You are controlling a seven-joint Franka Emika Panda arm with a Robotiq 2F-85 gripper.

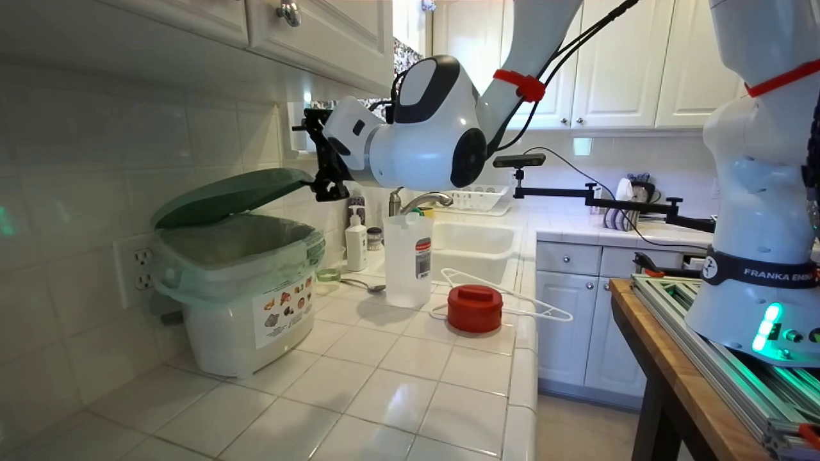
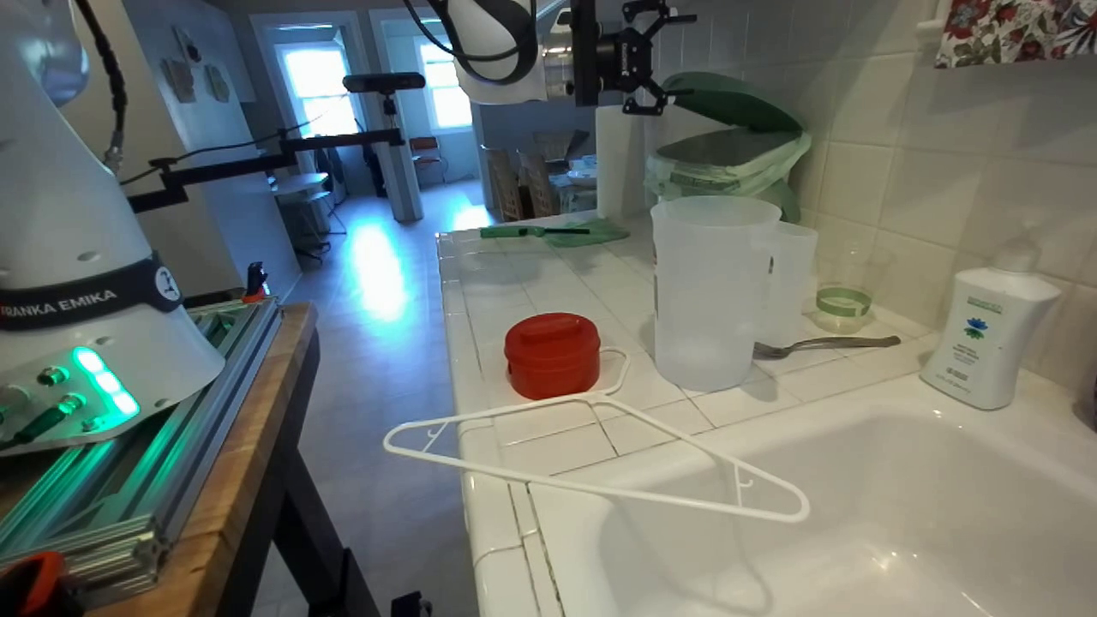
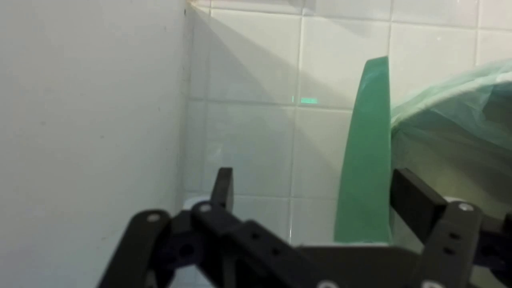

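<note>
My gripper is open, its two black fingers wide apart. In the wrist view the raised green lid of the bin appears between them, close to the right-hand finger; whether they touch I cannot tell. From the first exterior view, the gripper is level with the top edge of the lid, its lower finger right by that edge. The white bin has a pale green liner folded over its rim and stands against the tiled wall. The lid leans up and back, partly open.
A translucent pitcher, a red round container and a white hanger lie between bin and sink. A spoon and soap bottle are near the wall. Cabinets hang above. The front counter is clear.
</note>
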